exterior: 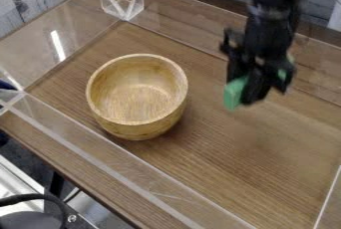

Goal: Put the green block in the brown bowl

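Note:
The green block (pixel 233 96) is held up above the table to the right of the bowl, blurred by motion. My gripper (pixel 241 78) is shut on it, and the dark fingers cover much of its upper part. To the left, the round brown bowl (pixel 103 99) stands upright, and its inside looks empty. A stretch of bare wood separates the block from the bowl's right rim.
The wooden table (pixel 240 163) is clear in front and to the right. A clear, pointed plastic piece (pixel 122 2) stands at the back left. Black cable or camera parts (pixel 34 213) sit at the front left corner, beyond the table edge.

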